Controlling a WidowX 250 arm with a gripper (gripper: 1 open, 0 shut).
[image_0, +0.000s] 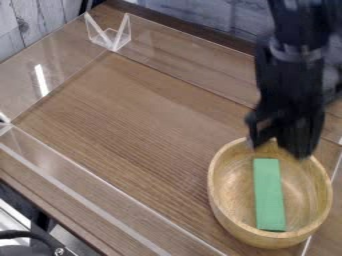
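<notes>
A wooden bowl (227, 196) stands at the lower right of the table, with a flat green block (267, 195) lying inside it. My black gripper (283, 140) is raised above the back of the bowl, badly blurred, so its fingertips and whether anything is between them are unclear.
The wooden table (120, 130) is mostly bare to the left and middle. A small white frame-like object (110, 35) is at the back left. The table's edge runs along the lower left, with a dark gap beyond it.
</notes>
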